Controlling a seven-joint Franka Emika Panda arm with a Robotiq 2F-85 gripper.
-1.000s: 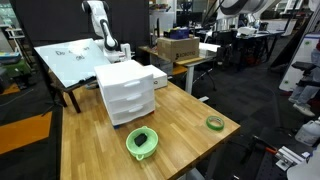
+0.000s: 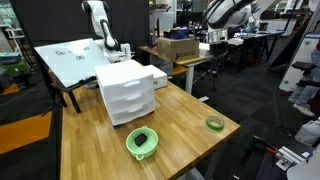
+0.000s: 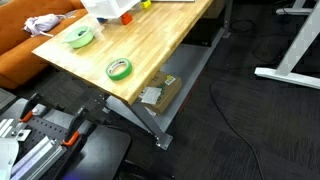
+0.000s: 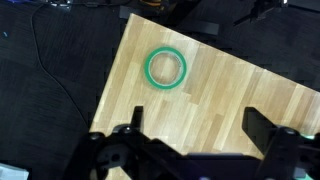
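A green ring, like a roll of tape, lies flat near a corner of the wooden table; this green ring shows whole in the wrist view, beyond my fingers and left of the middle. My gripper is open, its black fingers wide apart above the table with nothing between them. A green bowl with something dark inside stands at the near table edge. White stacked drawers stand farther back on the same table.
Bare wood lies between the ring and the bowl. Dark floor drops away past the table's edge beside the ring. A cardboard box is on a table behind, and a person stands in the background.
At the upper right, the white robot arm has shifted to the left. The ring, bowl and drawers look unmoved.
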